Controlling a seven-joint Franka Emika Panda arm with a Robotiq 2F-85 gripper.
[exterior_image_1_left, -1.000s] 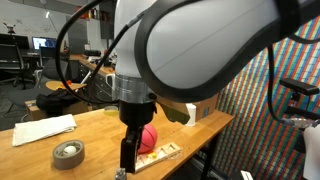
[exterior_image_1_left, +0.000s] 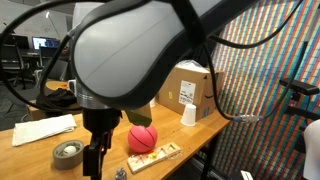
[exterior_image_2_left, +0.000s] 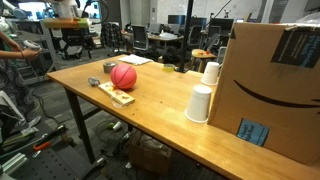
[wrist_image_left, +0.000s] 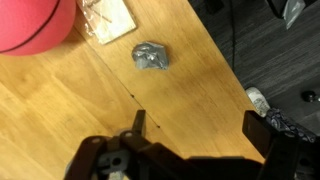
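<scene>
A small crumpled silver-grey lump (wrist_image_left: 150, 56) lies on the wooden table, above the gap between my fingers in the wrist view. My gripper is open with only bare tabletop between its fingers. In exterior view 1 the gripper hangs above the table, between the tape roll (exterior_image_1_left: 68, 153) and the lump (exterior_image_1_left: 121, 173). A red ball (exterior_image_1_left: 142, 139) stands beside a shallow light-wood piece (exterior_image_1_left: 155, 157), whose details are too small to read. From exterior view 2, the lump (exterior_image_2_left: 94, 81) sits near the table edge, left of the ball (exterior_image_2_left: 123, 76).
Two white cups (exterior_image_2_left: 198, 103) and a big cardboard box (exterior_image_2_left: 270, 85) occupy the other end of the table. A white cloth (exterior_image_1_left: 43, 130) lies behind the tape roll. The table edge (wrist_image_left: 218, 55) runs close to the lump, with dark floor beyond.
In exterior view 1 the arm and gripper have moved left, away from the ball and lump toward the tape roll. More of the ball and cardboard box shows now. The table objects appear unmoved.
</scene>
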